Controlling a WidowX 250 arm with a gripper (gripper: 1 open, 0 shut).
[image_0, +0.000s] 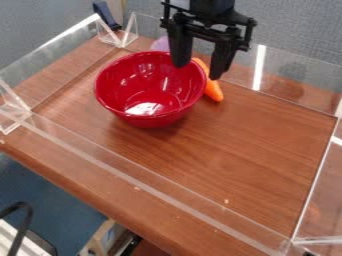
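Observation:
A red bowl, empty as far as shows, sits toward the back left of the wooden table. My black gripper hangs open above the bowl's back right rim, its two fingers apart with nothing seen between them. An orange carrot-like object lies just right of the bowl, partly hidden behind it. A purple object shows behind the bowl, mostly hidden by the gripper.
Clear plastic walls edge the table on the sides shown. The front and right of the tabletop are bare. A blue-handled item stands beyond the back left corner, off the work area.

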